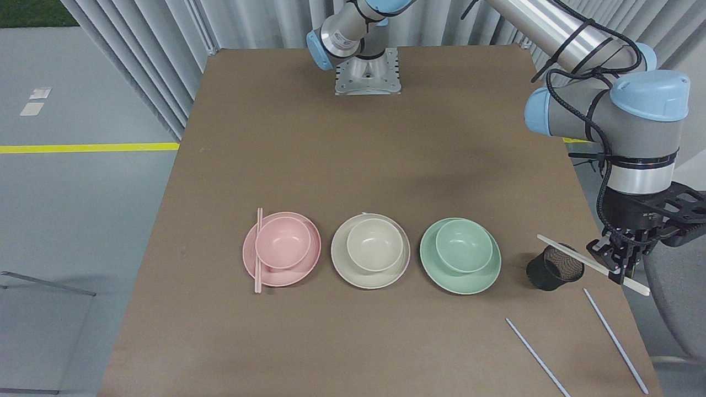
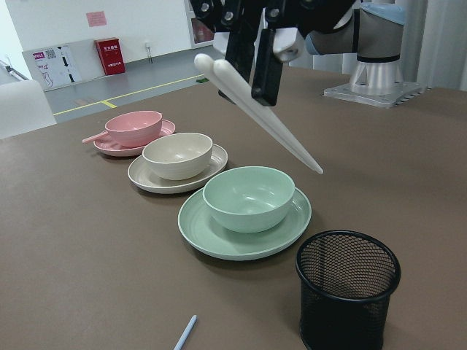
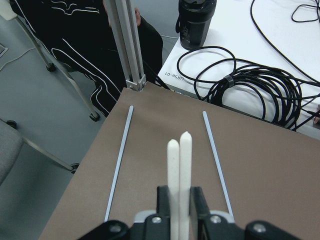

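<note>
My gripper [image 1: 619,268] is shut on a pair of white chopsticks [image 1: 556,246], held above the right edge of the table over a black mesh pen cup [image 1: 549,271]. In the wrist view the white chopsticks [image 3: 178,175] point forward between the fingers; in the left view they hang tilted above the cup [image 2: 346,313]. To the cup's left stand green [image 1: 464,245], cream [image 1: 374,244] and pink [image 1: 283,241] bowls on matching plates, with pink chopsticks [image 1: 258,264] resting on the pink plate.
Two pale rods [image 1: 537,357] lie on the front right of the table. Beyond the edge in the wrist view are coiled cables [image 3: 255,90], a dark bottle [image 3: 195,25], a metal post and a seated person. My own arm's base [image 1: 367,82] stands at the back.
</note>
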